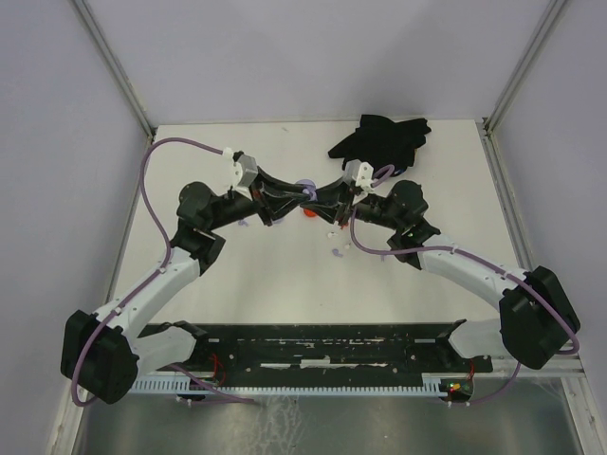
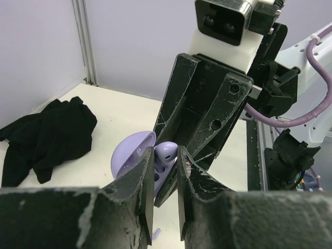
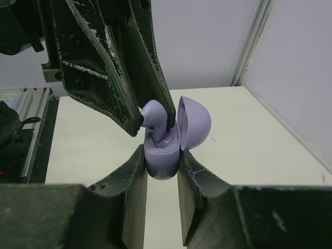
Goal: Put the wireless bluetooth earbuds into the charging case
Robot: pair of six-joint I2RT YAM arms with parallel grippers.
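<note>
Above the middle of the table [image 1: 218, 294], my two grippers meet. My right gripper [image 1: 322, 199] is shut on the lilac charging case [image 3: 162, 161], whose lid [image 3: 193, 124] stands open. My left gripper [image 1: 289, 197] is shut on a lilac earbud [image 3: 154, 115], which sits at the mouth of the case, its stem pointing down into it. In the left wrist view the earbud's rounded head shows between the fingertips, with the case behind it. Whether it is fully seated cannot be told.
A crumpled black cloth [image 1: 377, 142] lies at the back right. A red object [image 1: 309, 212] and several small pale lilac pieces lie on the white table under and near the grippers. The front middle of the table is clear.
</note>
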